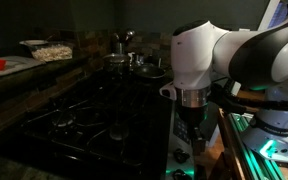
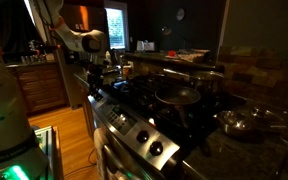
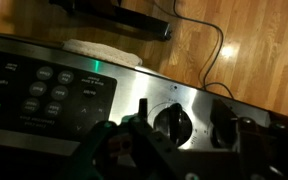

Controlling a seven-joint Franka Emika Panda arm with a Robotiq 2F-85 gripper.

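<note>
Along the stove's front panel (image 3: 124,95), one dark round knob (image 3: 174,122) shows in the wrist view. My gripper hangs over that knob. Its black fingers (image 3: 246,140) stand apart, one on either side of the knob as seen from above; contact cannot be made out. In exterior view 1 the gripper (image 1: 192,128) is dark and low over the panel's edge. More knobs (image 2: 142,136) line the stove front in exterior view 2, where the gripper (image 2: 92,86) is small and dim at the far end.
A black cooktop (image 1: 89,120) with grates lies beside the arm. A pan (image 2: 178,96) sits on it, and a metal pot (image 2: 236,122) stands on the near counter. The oven handle (image 3: 124,16) juts out in front, with a pale cloth (image 3: 102,50) near it.
</note>
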